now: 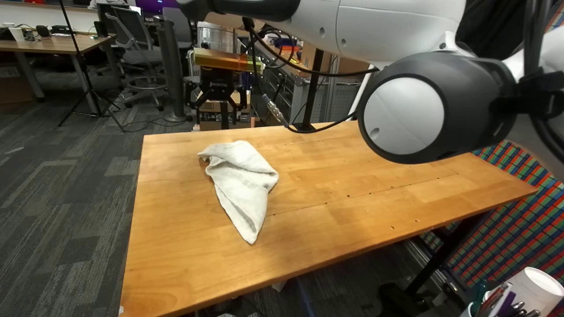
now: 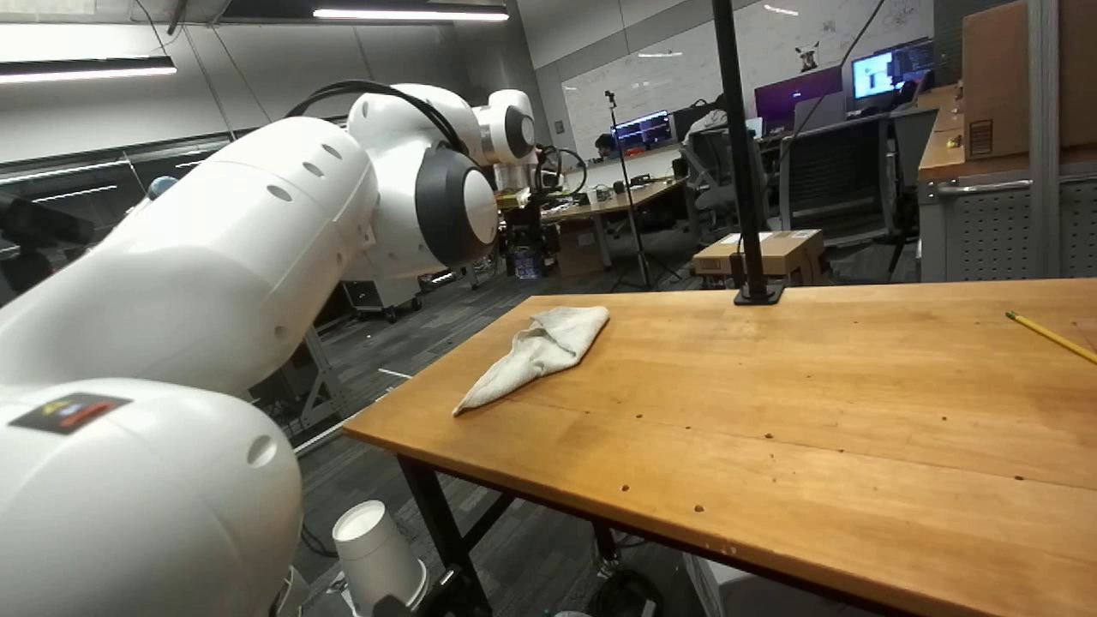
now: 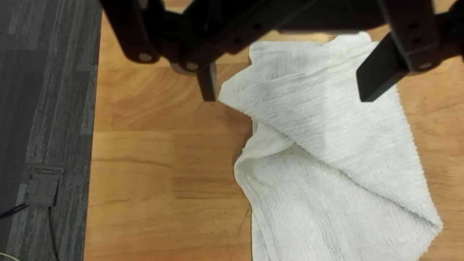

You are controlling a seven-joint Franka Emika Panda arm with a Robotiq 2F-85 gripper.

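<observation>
A white cloth point(image 1: 241, 182) lies crumpled and partly folded on the wooden table, its narrow point toward the front edge. In exterior view 2 the same cloth point(image 2: 550, 344) rests near the far left part of the tabletop. My gripper point(image 1: 211, 120) hangs in the air above the cloth, clear of it. Seen from the wrist, the gripper is open, its two fingers wide apart with nothing held. Below it spreads the cloth point(image 3: 330, 174), one flap folded over; the right finger point(image 3: 377, 71) overlaps it in the picture, the left is over bare wood.
The wooden table point(image 1: 343, 195) is otherwise bare around the cloth. A yellow pencil point(image 2: 1051, 338) lies at its far right in exterior view 2. A black post point(image 2: 742, 154) rises from the back edge. Grey carpet drops away beyond the left edge.
</observation>
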